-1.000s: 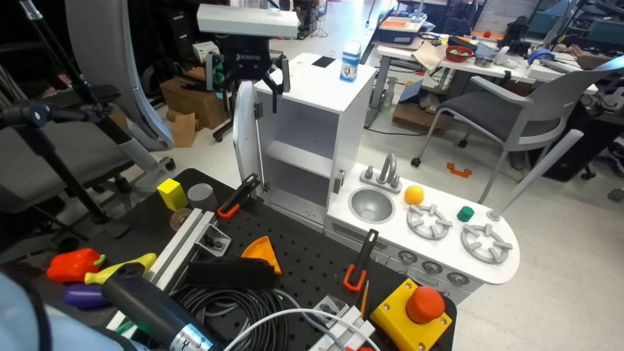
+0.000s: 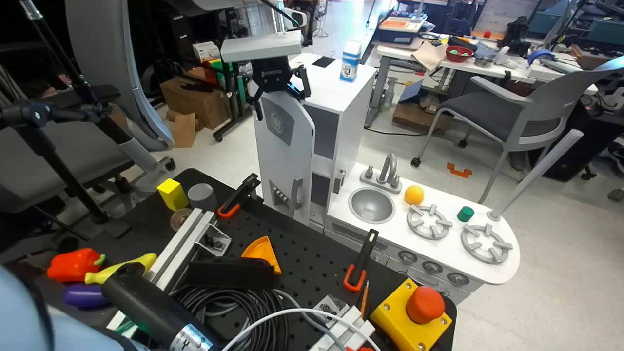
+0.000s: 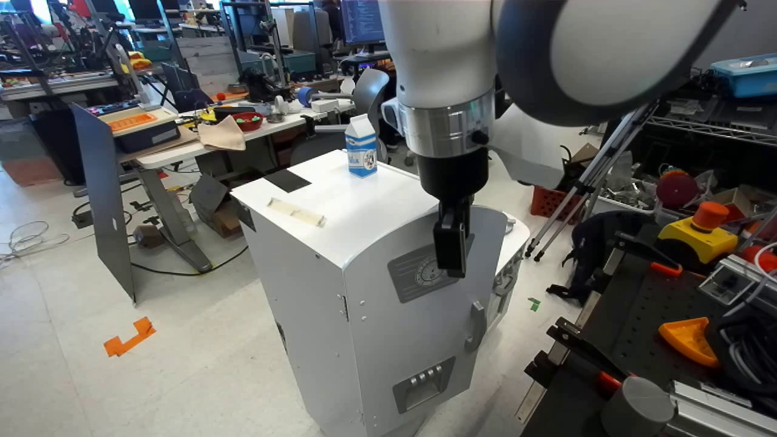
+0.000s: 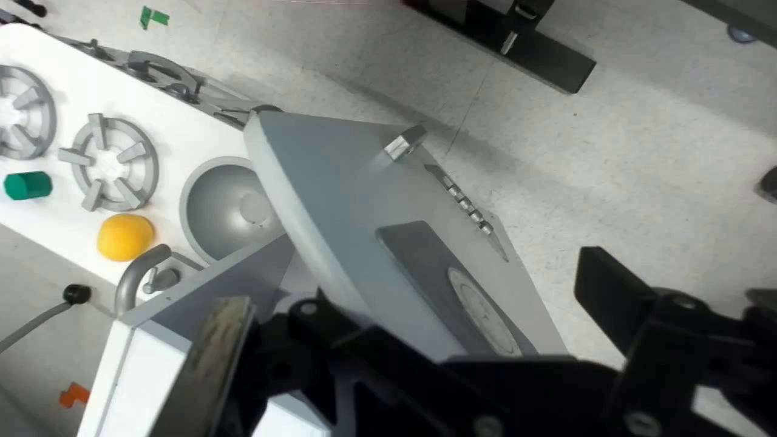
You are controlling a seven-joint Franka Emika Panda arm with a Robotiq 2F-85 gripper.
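The grey toy-fridge door (image 2: 285, 146) stands partly open, with a gap showing the cabinet's shelves (image 2: 323, 140) to its right. My gripper (image 2: 282, 96) is at the door's upper edge, its fingers apart on either side of it. In the wrist view the door (image 4: 342, 189) runs between the widely spread fingers of my open gripper. In exterior view 2 one dark finger (image 3: 450, 244) hangs before the outer face of the door (image 3: 408, 320); the other is hidden. I cannot tell whether either finger touches the door.
A milk carton (image 2: 349, 61) stands on the white cabinet top (image 2: 321, 87). Right of the cabinet is a counter with a sink (image 2: 372, 204), an orange (image 2: 414, 195), a green cylinder (image 2: 465, 214) and two burners. The black pegboard table (image 2: 304, 257), cluttered with tools, lies close in front.
The door has swung from wide open towards the cabinet, covering much of the shelves. My gripper has moved rightward with it and turned.
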